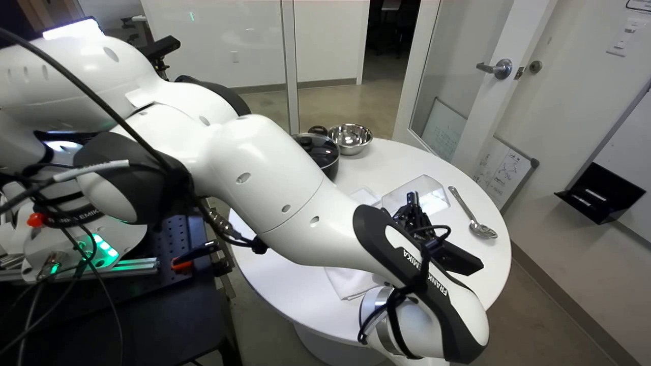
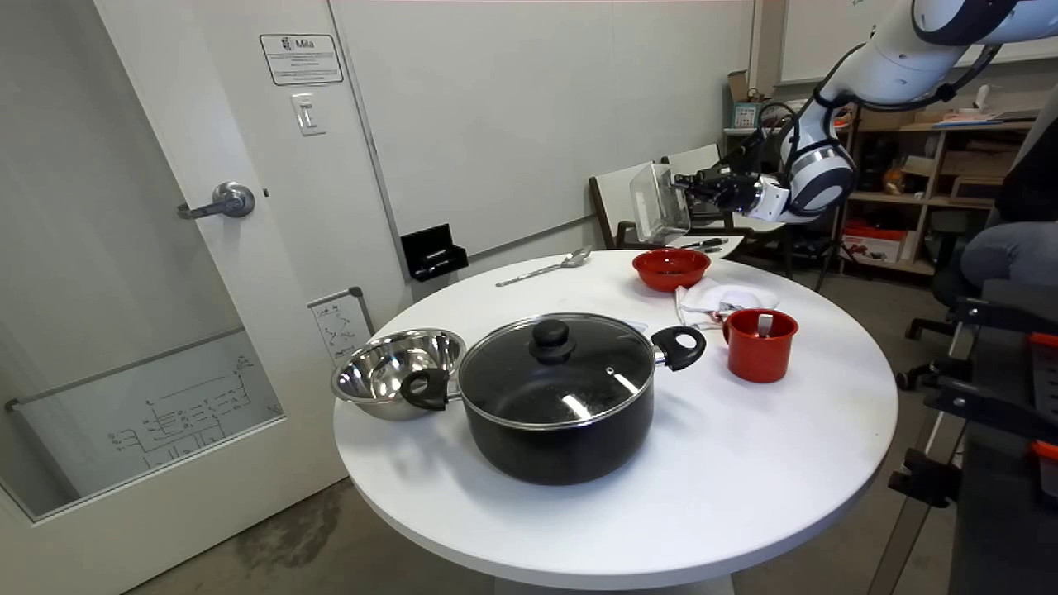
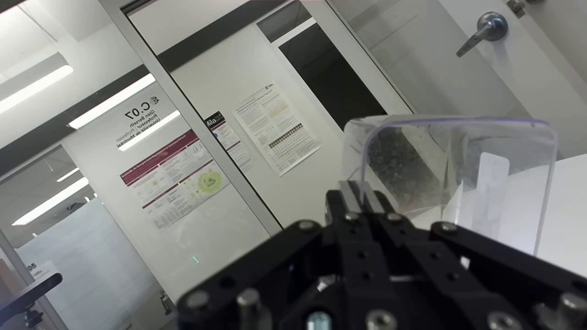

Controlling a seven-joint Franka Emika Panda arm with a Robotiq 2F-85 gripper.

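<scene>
A clear plastic container point(image 3: 456, 165) is held by one thin wall between the tips of my gripper, whose fingers are closed together. In exterior view 2 the same clear container point(image 2: 650, 203) is tipped on its side, raised above the far part of the table, with my gripper point(image 2: 684, 183) at its right side. Below it sits a red bowl point(image 2: 671, 268). Exterior view 1 shows the clear container point(image 1: 415, 192) beyond the arm, which hides the red bowl there.
On the round white table point(image 2: 783, 466) stand a lidded black pot point(image 2: 555, 406), a steel bowl point(image 2: 397, 367) and a red mug point(image 2: 760, 344) with something inside. A slotted spoon point(image 2: 545, 268) lies at the far edge. A white cloth point(image 2: 729, 296) is bunched near the red bowl.
</scene>
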